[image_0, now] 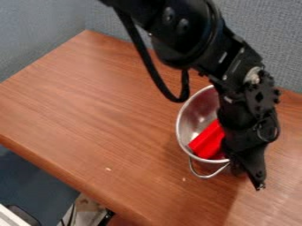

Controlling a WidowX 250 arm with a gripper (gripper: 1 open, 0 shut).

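Observation:
A steel bowl or pot (192,117) with a wire handle is tilted at my gripper, right of centre. A red object (207,141) lies inside it. My gripper (257,177) hangs low over the bowl's right side, hiding part of it. Whether its fingers are open or shut, or touch the rim, is hard to tell.
The left and middle of the table are clear. Grey padded panels stand behind it. Below the front left edge are cables and pale items (18,217).

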